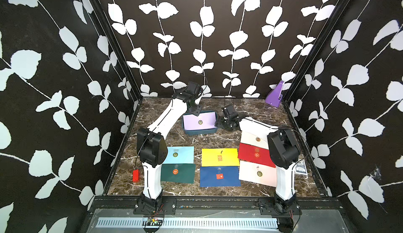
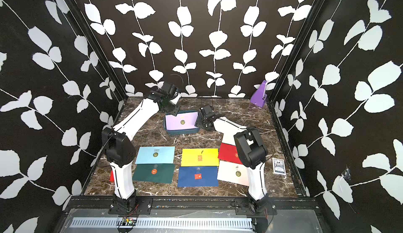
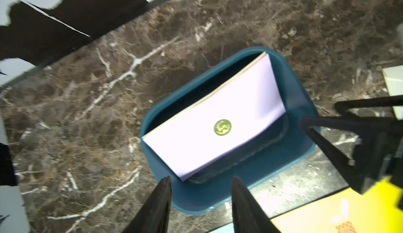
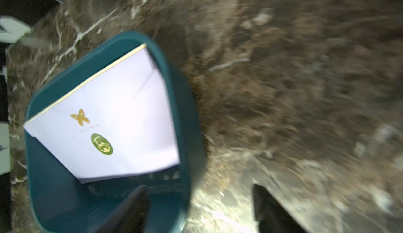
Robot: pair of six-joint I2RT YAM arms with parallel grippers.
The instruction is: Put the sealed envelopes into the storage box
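The teal storage box (image 3: 268, 157) holds a lilac envelope (image 4: 121, 90) with a green seal, leaning inside. Envelopes lie on the table: light blue (image 1: 180, 151), dark green (image 1: 180, 176), yellow (image 1: 218, 155), blue (image 1: 220, 180), red (image 1: 251, 147), pale pink (image 1: 256, 178) and cream (image 1: 249, 136), partly hidden by the right arm. My left gripper is open above the box, nothing between its fingers. My right gripper is open over the box's right wall, its fingers blurred and empty.
A purple object (image 2: 258, 94) stands at the back right. A card deck (image 2: 278, 165) lies at the front right, a small red object (image 1: 135, 175) at the front left. The table is clear left of the box.
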